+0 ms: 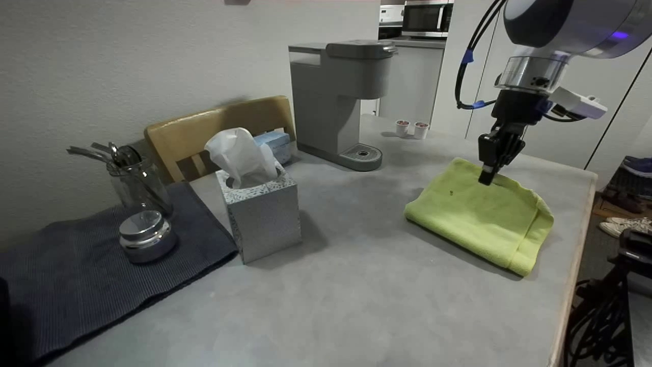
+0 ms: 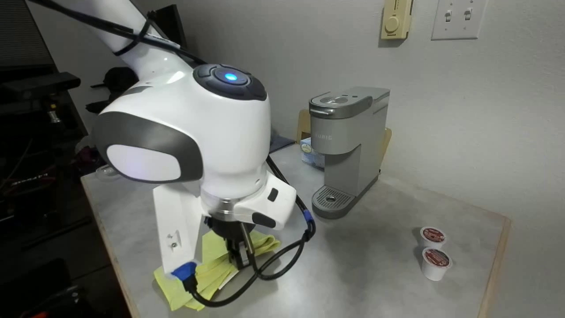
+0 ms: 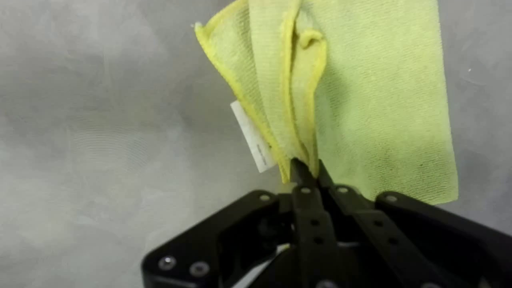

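Observation:
A yellow-green cloth [image 1: 477, 217] lies folded on the right part of the grey table. My gripper is shut on an edge of it, with folds gathered between the fingertips in the wrist view. From that pinch the held layers rise as a ridge, and a white label [image 3: 252, 137] sticks out beside them. The rest of the cloth [image 3: 389, 105] stays flat on the table. In the second exterior view the arm hides much of the cloth [image 2: 182, 289], and the gripper's tips sit behind a cable.
A grey coffee maker [image 1: 342, 104] stands behind and left of the cloth, with two small pods [image 1: 411, 129] near the far edge. The tissue box [image 1: 263, 211], the dark mat [image 1: 91, 269] and a glass jar [image 1: 141, 186] are at the left. Clear table lies in the middle.

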